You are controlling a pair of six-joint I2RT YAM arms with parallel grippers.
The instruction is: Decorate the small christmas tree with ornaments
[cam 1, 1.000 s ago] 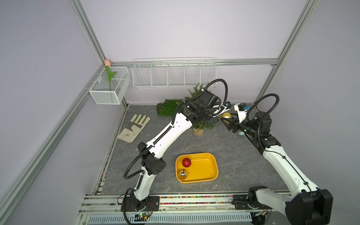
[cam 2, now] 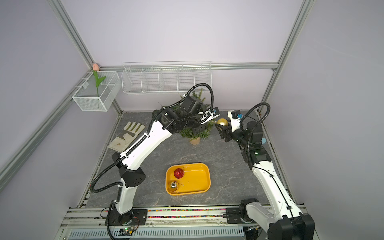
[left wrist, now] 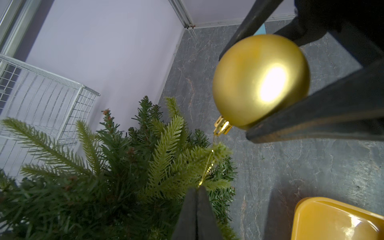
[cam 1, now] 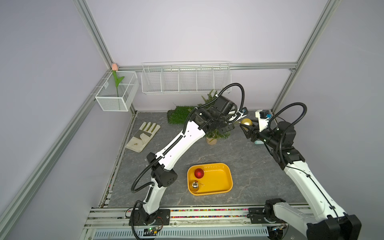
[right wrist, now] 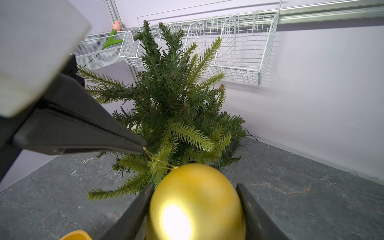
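Observation:
A gold ball ornament [left wrist: 260, 80] is held between the fingers of my right gripper, which is shut on it. From its cap a thin gold string [left wrist: 207, 170] runs to the tips of my left gripper, shut with the string's end at its fingertips. In both wrist views the string passes by a light green branch tip of the small Christmas tree [right wrist: 172, 100]; whether it loops over the branch I cannot tell. From above, the left arm hides much of the tree. A red ball [cam 1: 199, 173] and a shiny gold-silver ball [cam 1: 194, 185] lie in the yellow tray [cam 1: 218, 192].
A work glove [cam 1: 142, 138] lies on the left of the table, and green turf [cam 1: 178, 115] behind the left arm. White wire baskets [cam 1: 186, 80] hang at the back wall. The table right of the tray is clear.
My right gripper, with the gold ball in it, has shifted slightly right, away from the left gripper. The left arm has barely moved.

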